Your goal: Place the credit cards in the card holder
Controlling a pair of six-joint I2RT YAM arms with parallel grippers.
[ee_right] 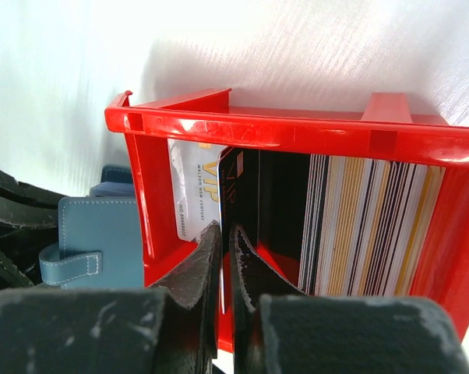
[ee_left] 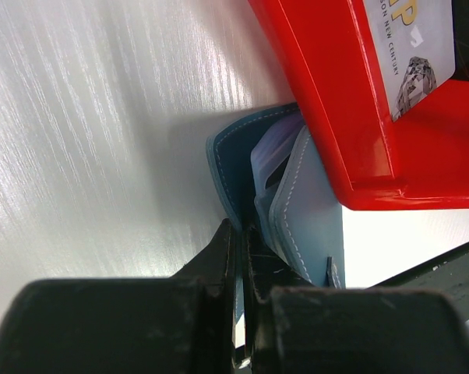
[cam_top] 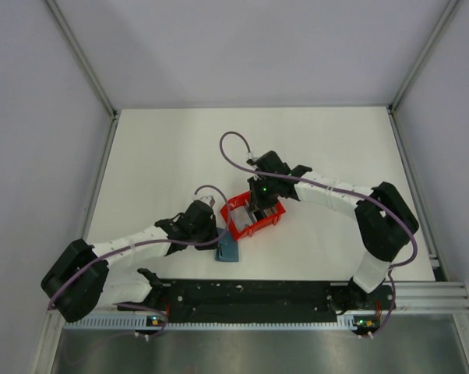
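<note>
A blue-grey card holder with stitched edges lies on the table, a card slot showing at its upper side. My left gripper is shut on its thin edge, which runs down between the fingers. In the right wrist view, a black VIP card stands tilted inside the red box. Its narrow edge runs into my right gripper, which is shut on it. A white VIP card lies in the box's left part, beside the black one.
Several striped cards fill the right side of the box, next to more black ones. The box's corner overhangs the holder in the left wrist view. Behind and right of the box, the white table is bare.
</note>
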